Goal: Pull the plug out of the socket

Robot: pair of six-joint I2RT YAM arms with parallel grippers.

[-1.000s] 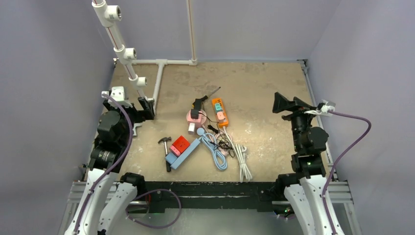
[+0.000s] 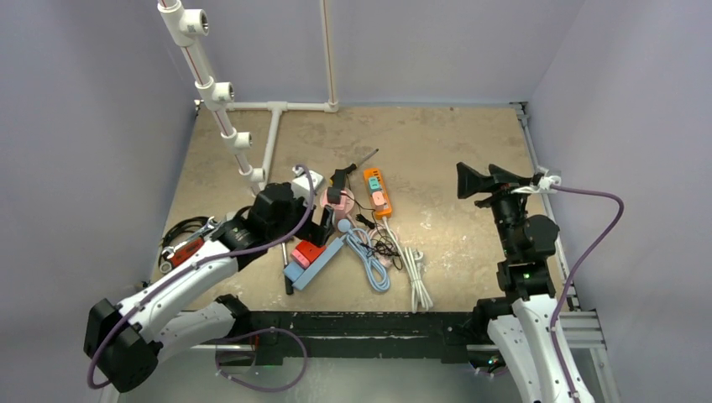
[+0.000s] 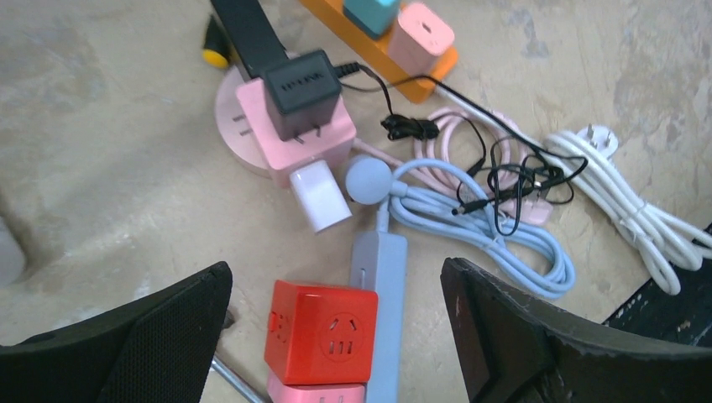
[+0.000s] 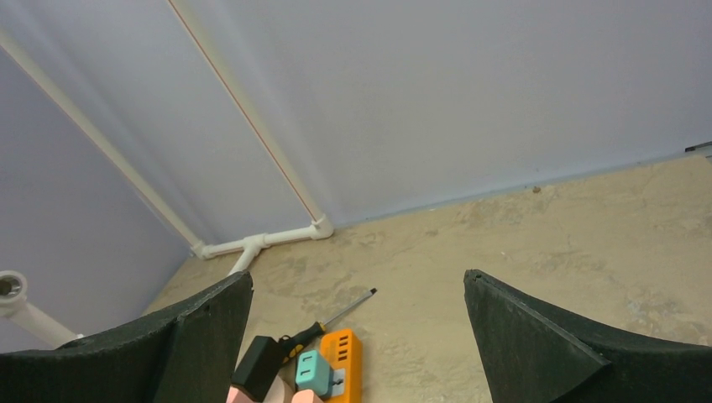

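Note:
In the left wrist view, a pink round-based socket (image 3: 323,138) has a black adapter plug (image 3: 302,96), another black plug (image 3: 249,34) and a white plug (image 3: 319,195) on it. A red adapter (image 3: 323,332) with socket holes and a pink plug (image 3: 317,393) sit against a light blue power strip (image 3: 388,311). Teal (image 3: 372,12) and pink (image 3: 420,38) plugs stand on an orange strip (image 3: 357,34). Over these hangs my left gripper, open and empty, apart from the plugs. Away at the right, my right gripper is also open and empty.
Coiled blue (image 2: 376,273) and white (image 2: 416,285) cables lie right of the plugs, with a tangled black cord (image 2: 384,245). A screwdriver (image 2: 363,159) lies behind. White pipes (image 2: 277,138) stand at the back left. The board's far right is clear.
My left arm has swung right from the left side of the board to above the plugs, now hiding part of them. My right arm has shifted slightly left.

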